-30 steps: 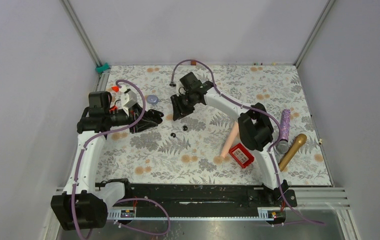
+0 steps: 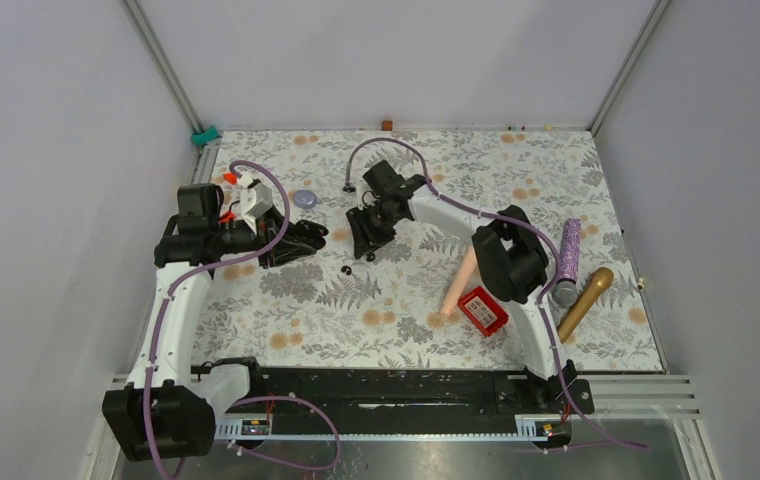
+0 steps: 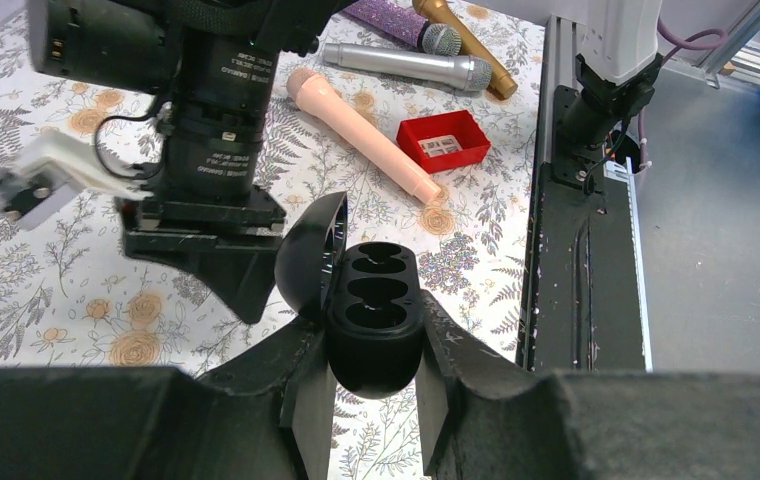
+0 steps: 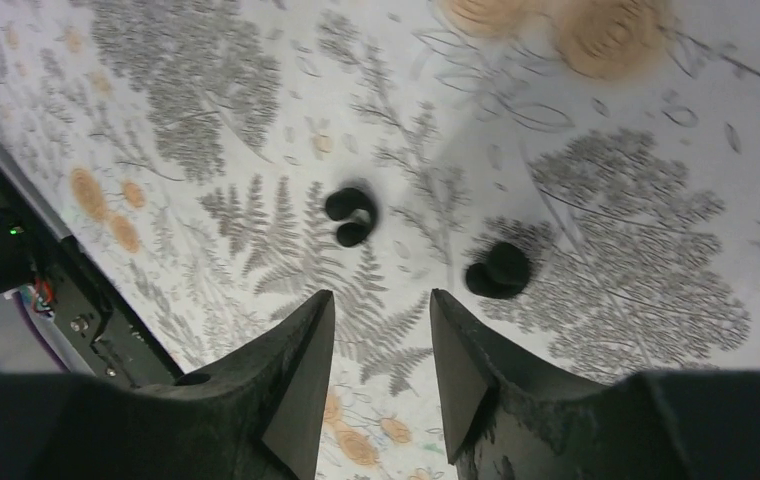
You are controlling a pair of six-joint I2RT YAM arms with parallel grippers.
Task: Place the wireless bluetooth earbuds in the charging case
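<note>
My left gripper is shut on the black charging case (image 3: 376, 320), which is held up with its lid open and empty-looking dark wells visible in the left wrist view. Two small black earbuds lie on the floral mat: one earbud (image 2: 346, 270) apart to the left, another earbud (image 2: 370, 256) just beside my right gripper (image 2: 364, 250). The right wrist view shows both, the earbuds (image 4: 353, 230) slightly blurred, beyond the fingertips. The right gripper's fingers stand partly open with nothing between them, above the mat.
A red box (image 2: 482, 311), a peach microphone (image 2: 456, 290), a purple microphone (image 2: 571, 250) and a gold microphone (image 2: 586, 305) lie on the right. A blue lid (image 2: 305, 199) lies behind the case. The mat's front middle is clear.
My right gripper moved rightward and toward the front, near the earbuds. The left arm and held case look unchanged.
</note>
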